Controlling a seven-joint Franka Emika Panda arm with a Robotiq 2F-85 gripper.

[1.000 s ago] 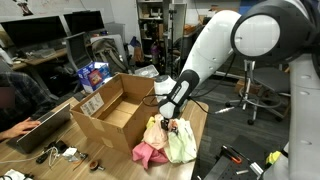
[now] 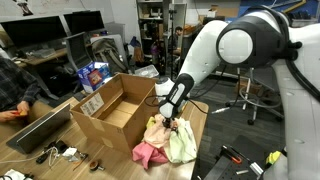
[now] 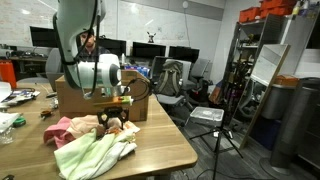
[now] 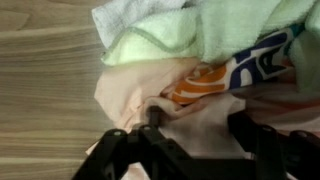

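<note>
A pile of cloths lies on the wooden table. Its pink cloth (image 2: 150,155) is on the box side, and the pale green towel (image 3: 90,153) spreads toward the table's near edge in exterior view 2. Down at the pile is my gripper (image 2: 172,124). In the wrist view its dark fingers (image 4: 153,119) stand apart, so the gripper is open, with light pink fabric (image 4: 200,125) bunched between them. A patterned orange, blue and white cloth (image 4: 225,78) is just beyond. The fingertips press into the light pink fabric.
A large open cardboard box (image 2: 118,105) stands beside the pile. Scissors (image 2: 95,165) and cables (image 2: 55,152) lie at the table's left part. Bare tabletop (image 3: 160,150) shows to the right in exterior view 2.
My arm's wrist has shifted slightly while the gripper stays low at the pile. The cloths look much the same.
</note>
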